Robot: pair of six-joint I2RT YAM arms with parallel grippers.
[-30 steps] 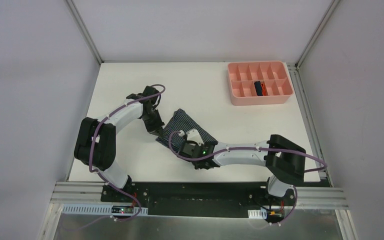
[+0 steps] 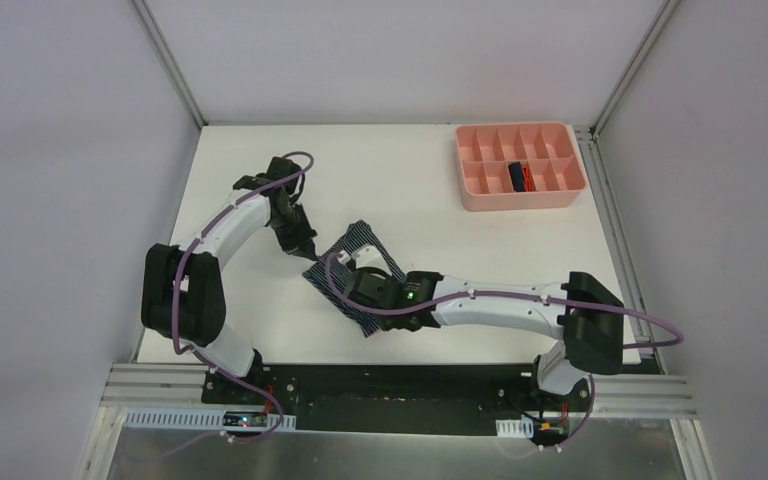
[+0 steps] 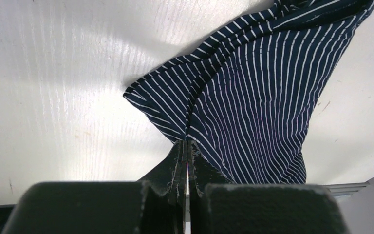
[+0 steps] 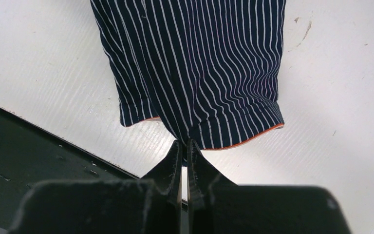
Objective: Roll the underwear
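Note:
Dark navy underwear with thin white stripes (image 2: 360, 238) lies spread on the white table, partly covered by my right arm in the top view. At its left corner, my left gripper is shut on the cloth; folds run into the fingertips in the left wrist view. My right gripper is shut on the underwear's near edge. There the striped fabric (image 4: 204, 73) draws to a point between the fingers, and an orange-trimmed hem shows beside them. In the top view the right fingertips are hidden under the arm.
A pink divided box (image 2: 518, 200) stands at the back right, with dark and red items in one compartment. The table (image 2: 380, 160) is otherwise bare behind the underwear and to its right. The dark front edge lies close to the right gripper.
Both grippers have shifted left, and the underwear has slid left with them. The left one also rose slightly toward the back. The pink box has stayed put.

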